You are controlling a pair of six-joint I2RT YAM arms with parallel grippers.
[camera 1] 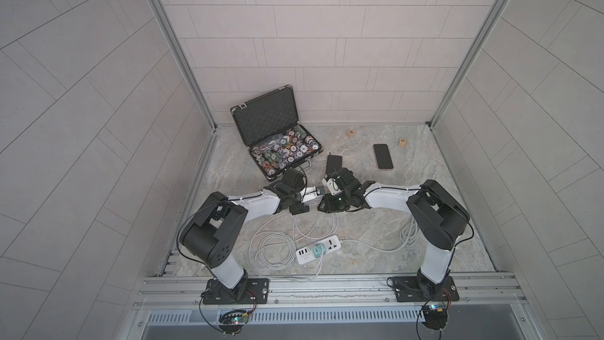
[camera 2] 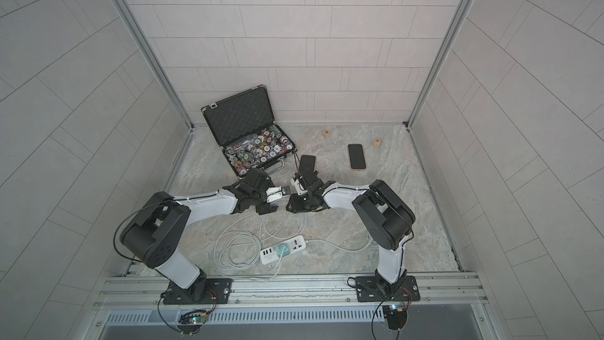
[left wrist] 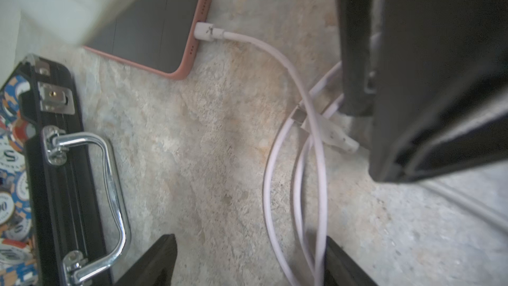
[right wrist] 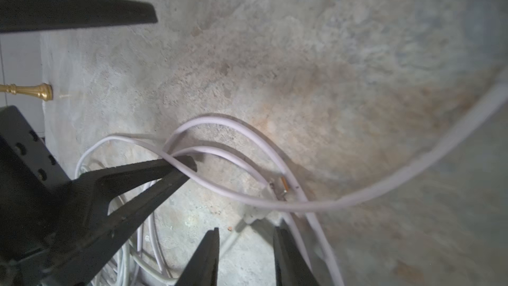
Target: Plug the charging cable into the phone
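Note:
In the left wrist view, the phone (left wrist: 150, 21) in a pink case lies face up, and the cable's white plug (left wrist: 203, 30) sits at its short edge with no visible gap. From the plug, the white cable (left wrist: 288, 66) arches down past my left gripper. That gripper is open, with the cable close to its right fingertip. In the right wrist view, my right gripper stands open, nothing gripped between its tips. The cable (right wrist: 370, 188) crosses ahead of them. From above, the phone (camera 2: 307, 163) lies just behind the right gripper.
A loose connector (left wrist: 332, 133) lies on the floor beneath the cable. The open case of chips (camera 1: 276, 144) stands behind the left arm. A second phone (camera 1: 382, 156) rests at the right. A power strip (camera 1: 318, 249) and cable coil (camera 1: 273, 252) lie in front. Both grippers are close together.

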